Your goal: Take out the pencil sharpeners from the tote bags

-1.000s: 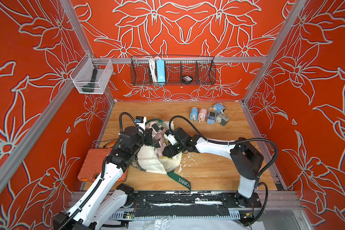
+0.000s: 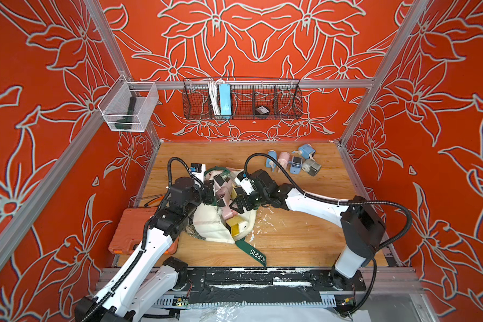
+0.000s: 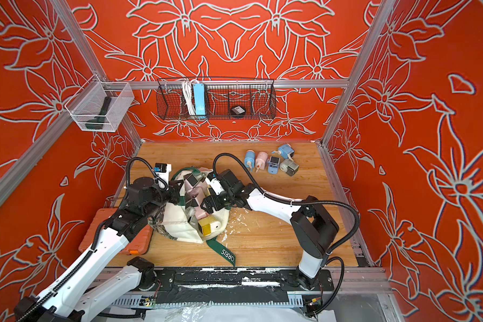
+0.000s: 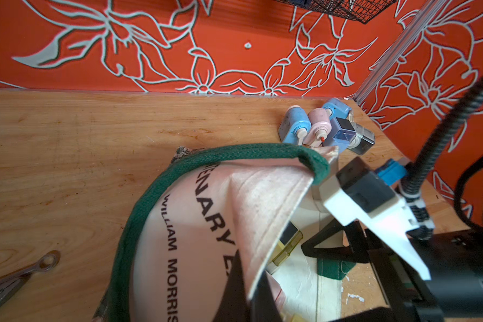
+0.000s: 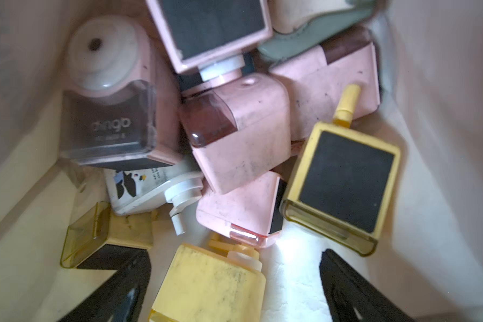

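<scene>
A cream tote bag (image 2: 209,222) with green handles lies with its mouth open. Inside are several pencil sharpeners: a pink one (image 5: 247,134) in the middle, a pink one with a dark clear drawer (image 5: 110,126), a white one (image 5: 145,187), a yellow one (image 5: 212,284) low down, and a yellow-rimmed one (image 5: 346,179) to the right. My left gripper is shut on the bag's rim, the cloth running between its fingers. Over the bag's mouth, my right gripper stands open, its fingers (image 5: 126,289) above the sharpeners.
Several sharpeners, among them a blue one (image 2: 271,157) and a pink one (image 2: 283,160), stand at the back right of the table. An orange case (image 2: 131,230) lies at the left. White scraps (image 2: 263,221) lie right of the bag. The right front table is clear.
My right gripper has shifted slightly back and right over the bag, its elbow swinging right. A yellow sharpener at the bag's front now shows. The left arm has kept still.
</scene>
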